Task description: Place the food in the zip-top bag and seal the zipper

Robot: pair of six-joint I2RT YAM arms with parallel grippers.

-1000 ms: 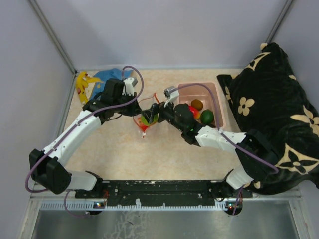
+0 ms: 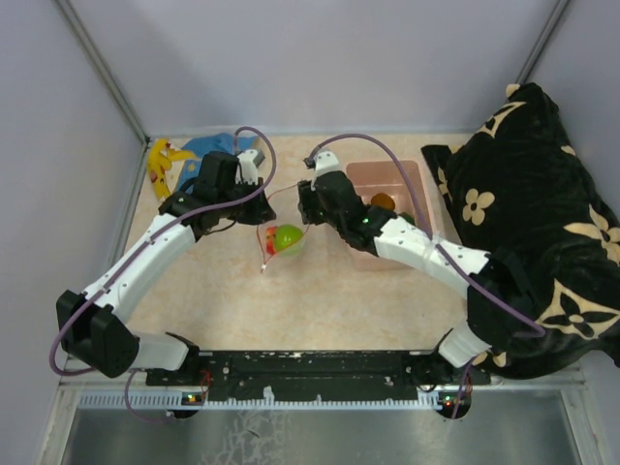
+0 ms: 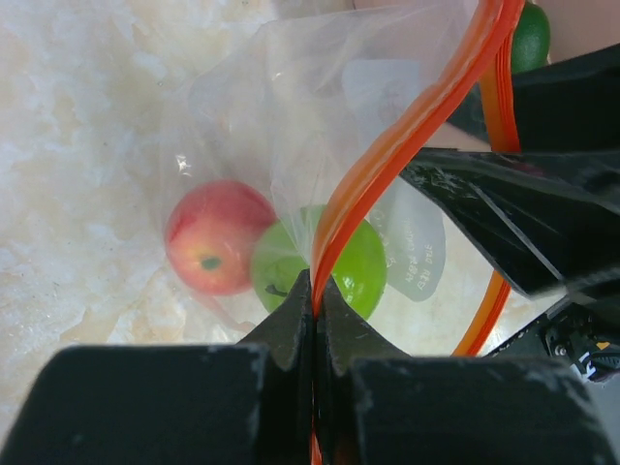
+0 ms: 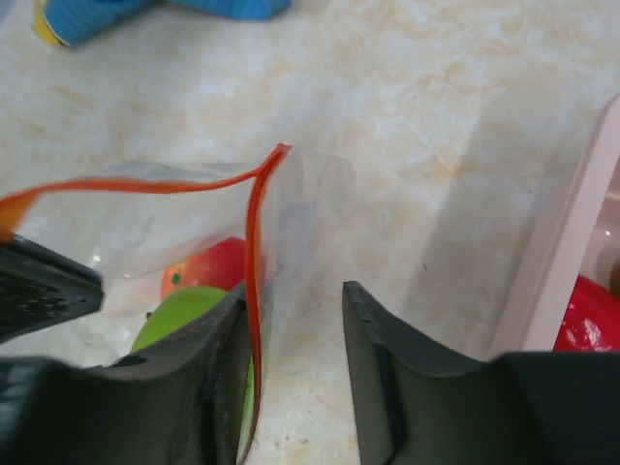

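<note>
A clear zip bag with an orange rim (image 3: pixel 378 165) stands with its mouth spread on the table. My left gripper is shut on that rim, which runs between its fingertips. Inside the bag lie a green fruit (image 2: pixel 288 236) and a red one (image 3: pixel 218 237), touching or nearly so. At the bag's right side, my right gripper is partly open. The bag's right edge (image 4: pixel 254 242) passes between its fingers, close to the left one, with a gap to the other finger (image 4: pixel 360 334).
Right of the bag stands a pink bin (image 2: pixel 417 179) with a brown item (image 2: pixel 383 201) and other food. Yellow bananas (image 2: pixel 155 165) and a blue cloth (image 2: pixel 201 147) lie at the back left. A black flowered cloth (image 2: pixel 542 232) fills the right side. The front table is clear.
My right gripper has come from above the green fruit to the bag's right rim. The fruit now shows more fully. The left arm has hardly moved.
</note>
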